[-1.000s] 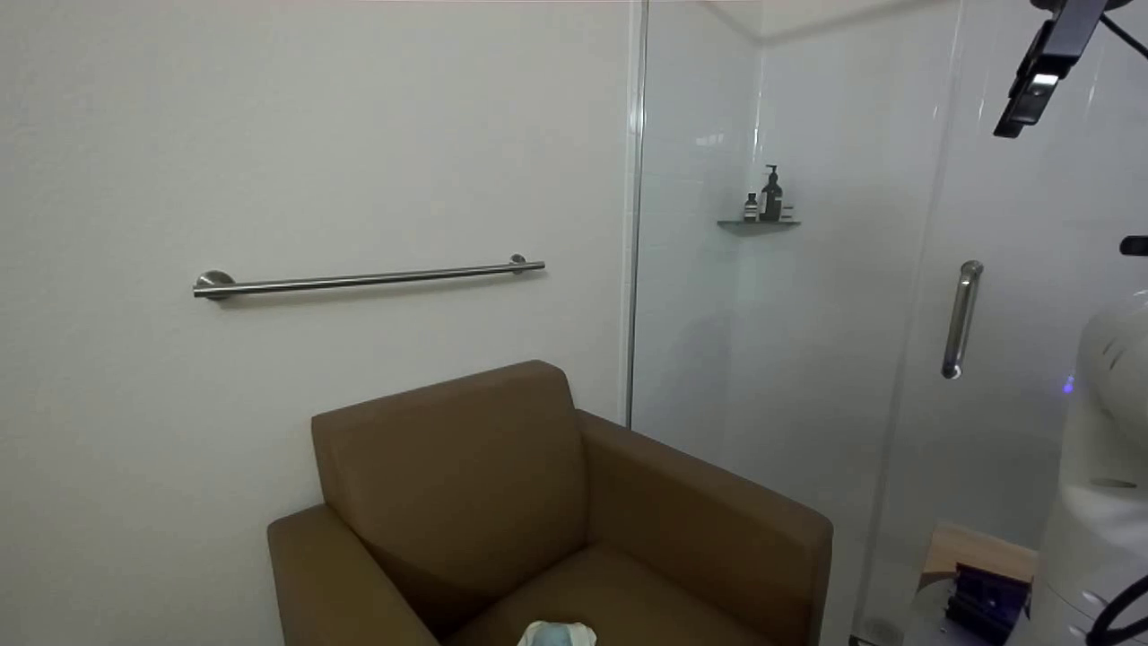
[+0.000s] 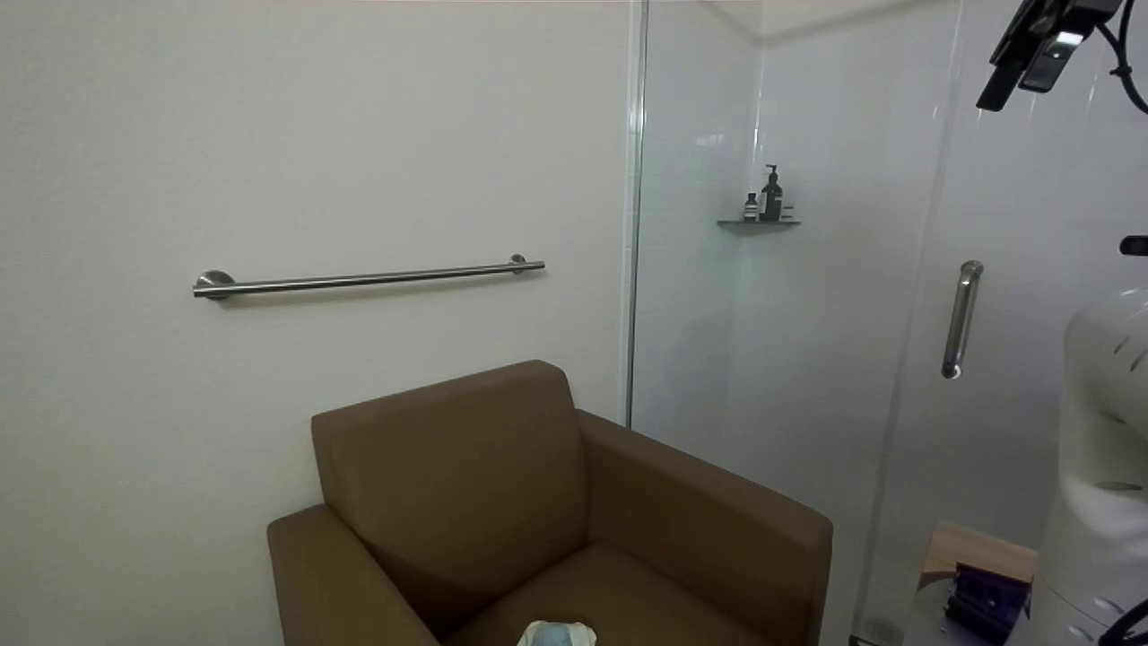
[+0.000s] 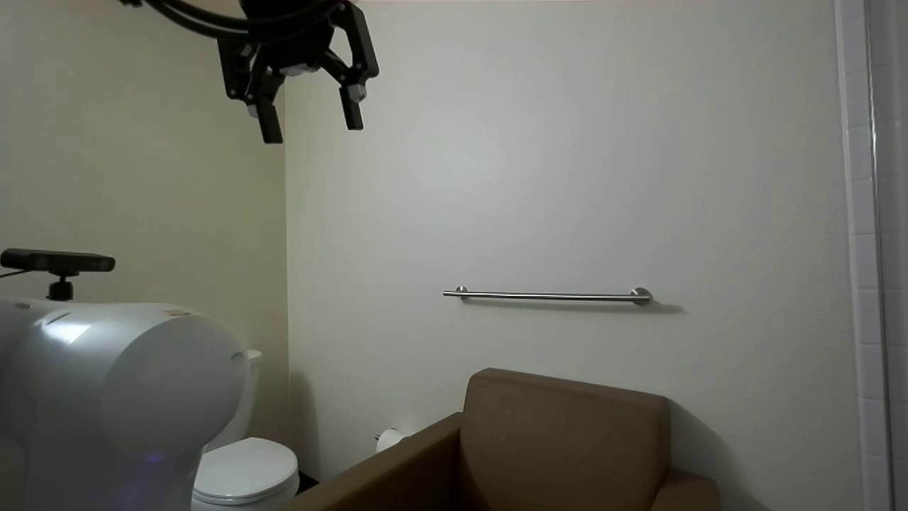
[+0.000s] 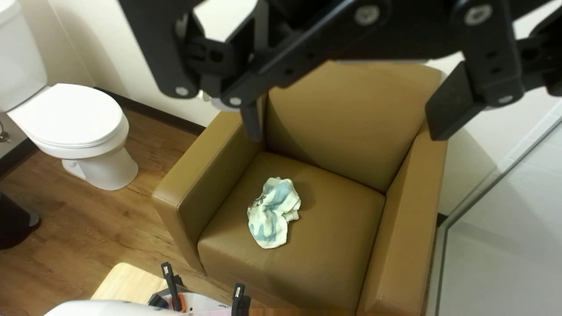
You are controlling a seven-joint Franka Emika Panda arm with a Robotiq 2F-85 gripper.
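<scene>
A crumpled cloth [image 4: 274, 212], white with blue-green patches, lies on the seat of the brown armchair [image 4: 355, 118]. In exterior view 1 only the cloth's top [image 2: 556, 634] shows at the bottom edge. High above the chair, my gripper [image 3: 312, 126] stands open, its two fingers apart with only air between them. The wrist view has the gripper across its upper part, well away from the cloth. From the side, the gripper [image 2: 1013, 97] appears at the top right corner.
A metal towel bar [image 2: 371, 280] is fixed to the wall behind the chair. To the right is a glass shower door with a handle [image 2: 961, 319]. A toilet [image 4: 79, 121] stands left of the chair, with bare wood floor [image 4: 113, 218] between them.
My gripper has shifted up and left in exterior view 1 and turned, so that both fingers now show there. The arm has moved slightly; the cloth and chair look unchanged.
</scene>
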